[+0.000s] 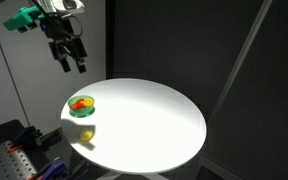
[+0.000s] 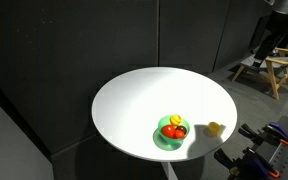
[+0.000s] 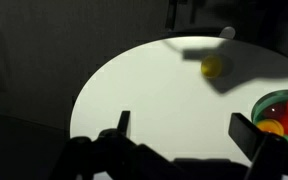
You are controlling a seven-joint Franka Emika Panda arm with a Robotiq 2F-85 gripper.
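Observation:
My gripper [image 1: 69, 67] hangs high above the left end of the white table, its fingers spread wide. In the wrist view the gripper has only bare tabletop between its fingers. A green bowl [image 1: 81, 114] stands on the table below it, holding red and yellow-orange round pieces. In exterior view 2 the bowl [image 2: 171, 147] shows a yellow piece [image 2: 176, 120] on top of red ones. A separate yellow round object [image 3: 212, 67] lies on the tabletop near the edge, apart from the bowl.
The white oval table [image 1: 149, 115] is otherwise bare, with wide free room away from the bowl. Behind it hang dark curtains. A wooden chair [image 2: 274, 70] stands off to the side in exterior view 2. The arm's shadow falls around the loose yellow object.

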